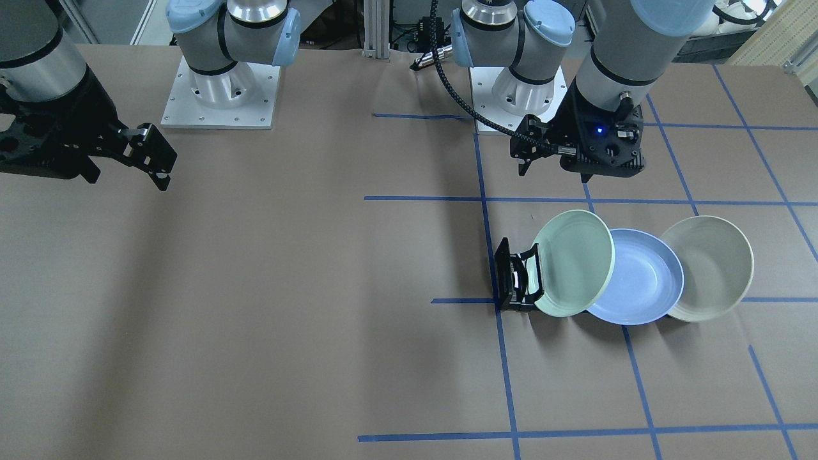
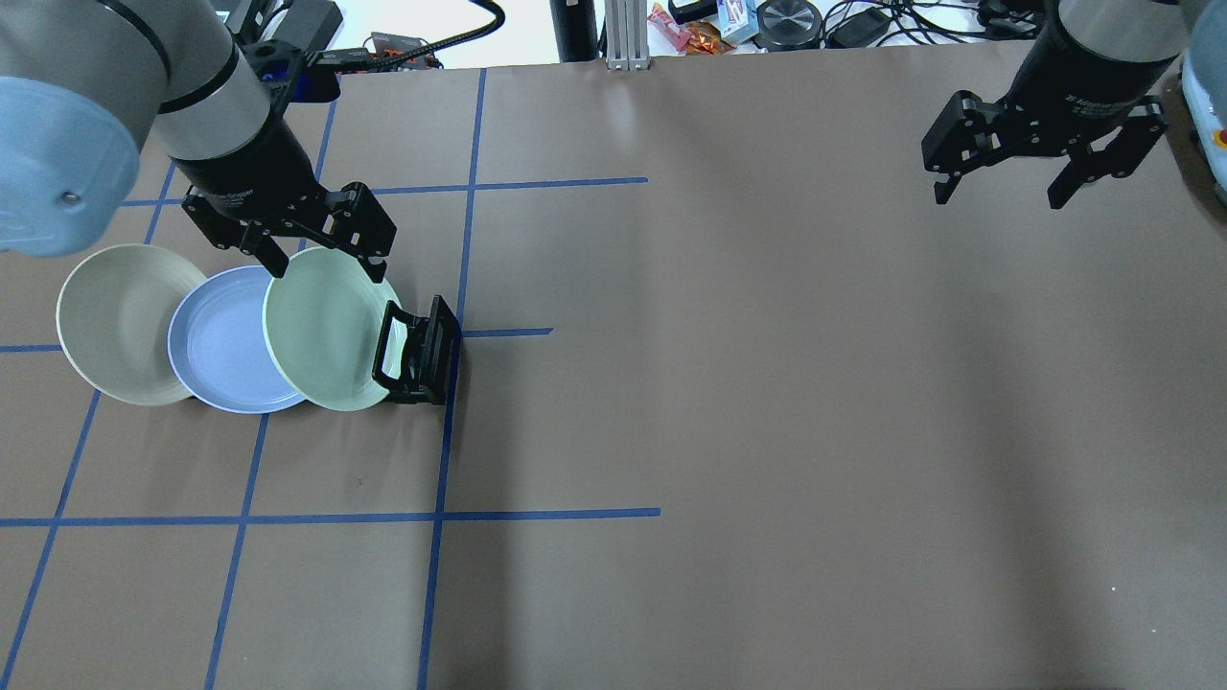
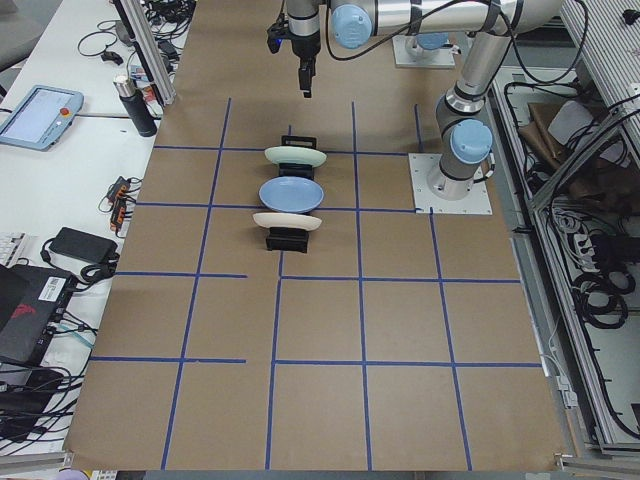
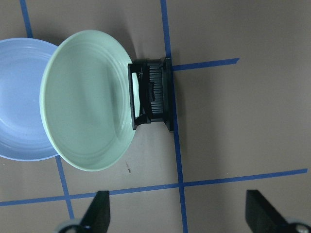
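My gripper [image 1: 553, 172] hangs open above the table behind three plates standing tilted in black racks: a pale green plate [image 1: 575, 264], a blue plate [image 1: 634, 283] and a cream plate [image 1: 709, 272]. In the wrist view the green plate [image 4: 82, 102] leans on a black rack [image 4: 165, 94], with the blue plate [image 4: 19, 97] to its left. The gripper's two fingers show at the bottom corners of that view, wide apart with nothing between them.
Another arm [image 2: 1064, 126] hangs at the other side of the table, its gripper above bare surface. The table [image 1: 230, 306] is clear on that side, and blue tape lines form a grid around the plates.
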